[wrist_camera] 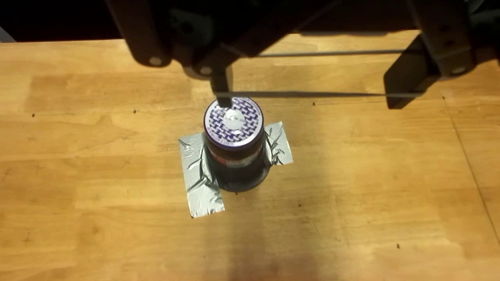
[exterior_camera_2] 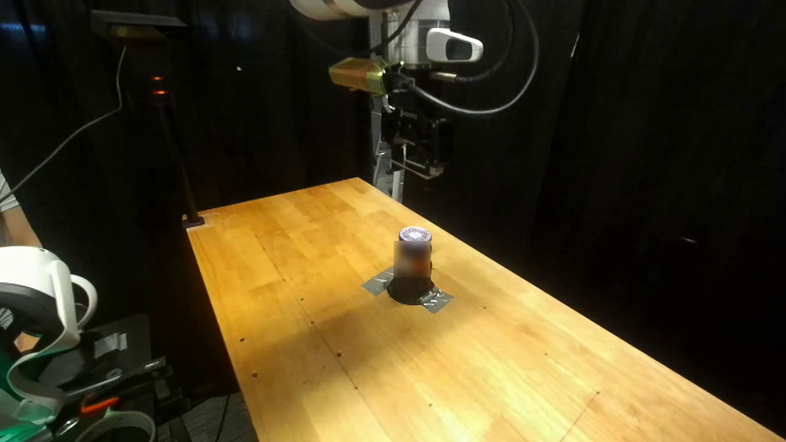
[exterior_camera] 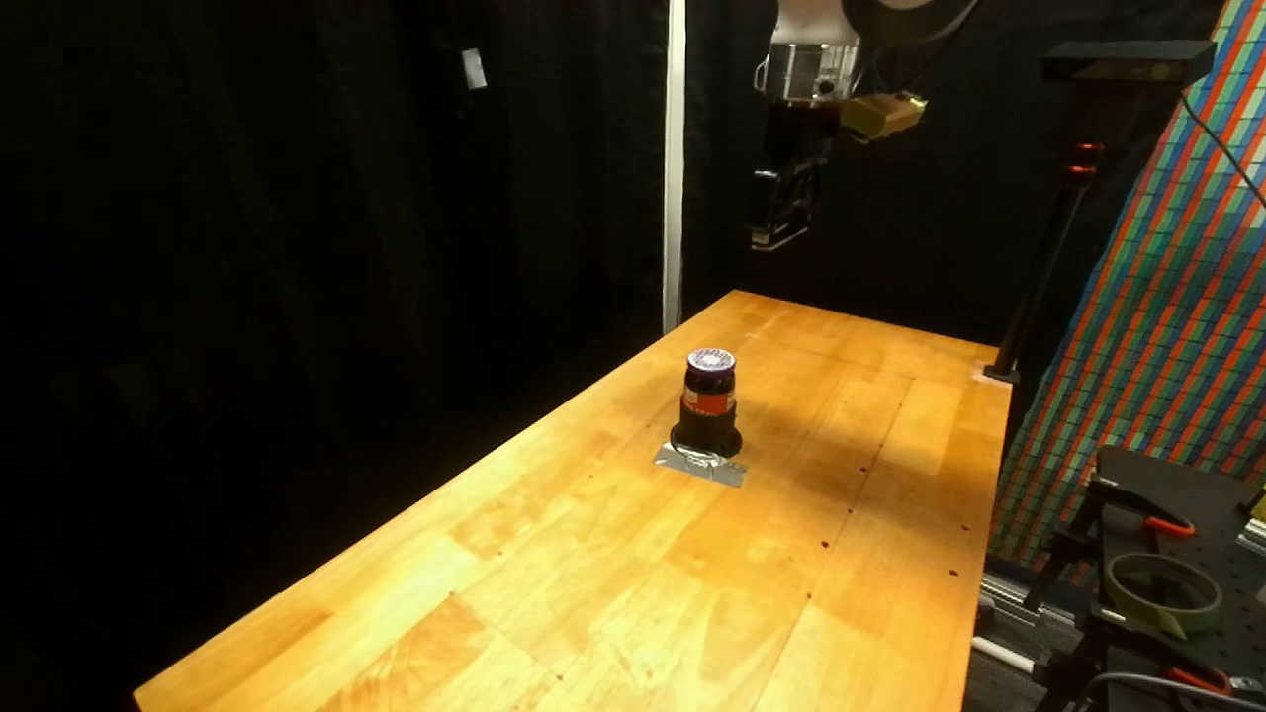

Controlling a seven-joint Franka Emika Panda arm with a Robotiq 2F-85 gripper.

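A dark jar (exterior_camera: 709, 378) with a purple-and-white patterned lid (wrist_camera: 233, 122) stands upright in a black round holder (exterior_camera_2: 409, 290). Silver tape (wrist_camera: 201, 180) fastens that holder to the wooden table. High above the table hangs my gripper (exterior_camera: 783, 237), well clear of the jar. In the wrist view the gripper is open, its fingers wide apart with only two thin bands stretched between them. The left finger (wrist_camera: 222, 91) overlaps the lid's far edge in that view, while the right finger (wrist_camera: 406, 77) appears over bare wood. Exterior view 2 shows the jar's label blurred.
The wooden table (exterior_camera: 534, 570) is otherwise bare. At its far corner rises a black post (exterior_camera: 1044, 261) carrying a camera. A side cart (exterior_camera: 1199, 498) with clamps and a tape roll (exterior_camera: 1163, 591) stands beside the table. Black curtains hang behind.
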